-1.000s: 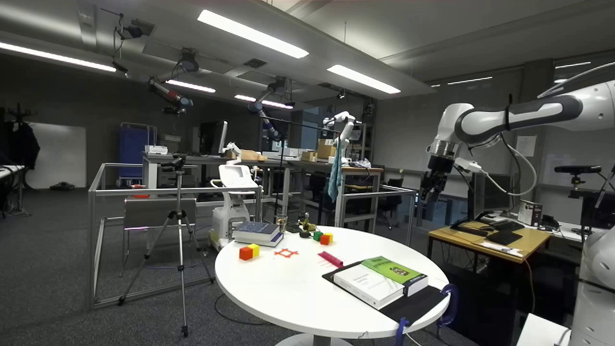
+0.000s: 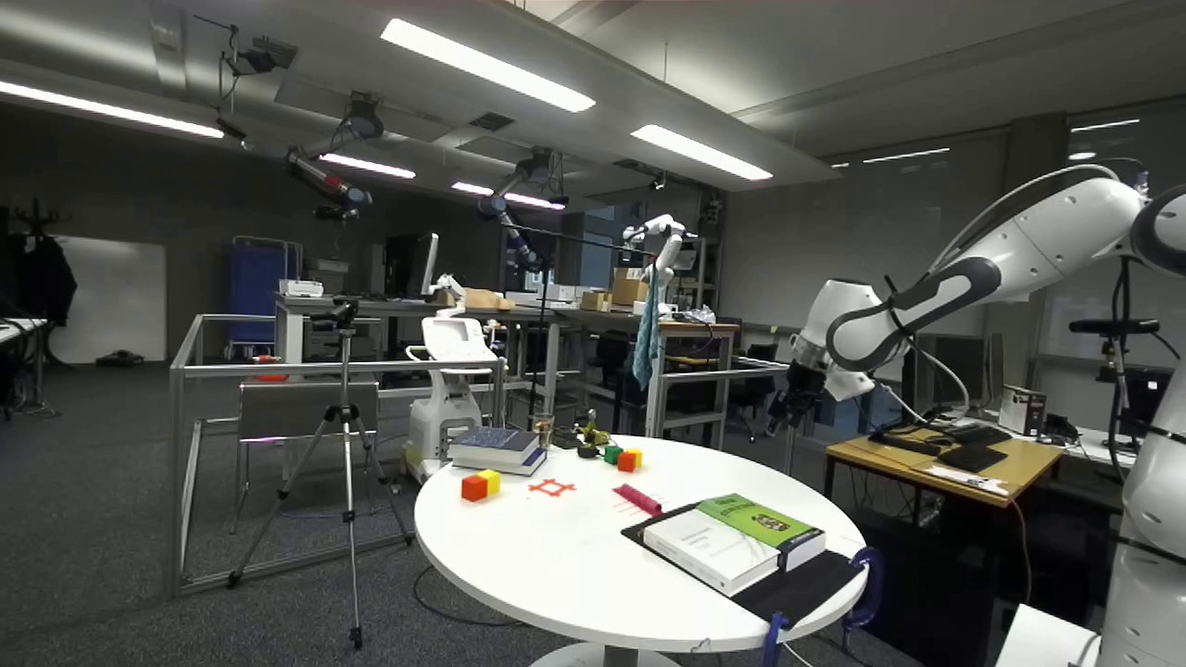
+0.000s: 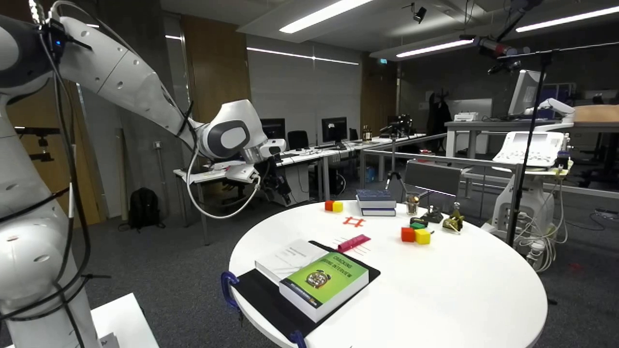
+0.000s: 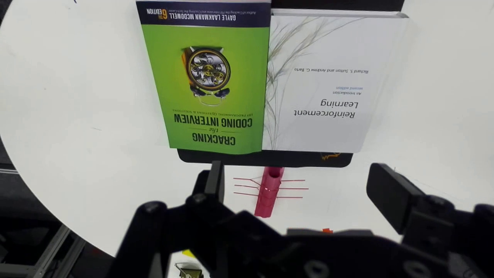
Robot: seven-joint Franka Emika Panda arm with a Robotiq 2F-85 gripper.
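My gripper is open, its dark fingers wide apart and nothing between them. In the wrist view it hangs above the table, with a pink tube with thin side rods in sight between the fingers, lower down on the tabletop. Beyond the tube lie a green book and a white book, side by side on a black mat. In exterior view 2 the gripper is at the far left of the round table, clear of everything on it.
The white table also holds red-yellow blocks, an orange frame, stacked blue books, another block cluster and small items near the rim. Blue clamps stick out at the mat's edge. Open tabletop lies in front.
In exterior view 1 the arm has swung down and to the left, and my gripper is lower and more tilted. The objects on the table stand where they were.
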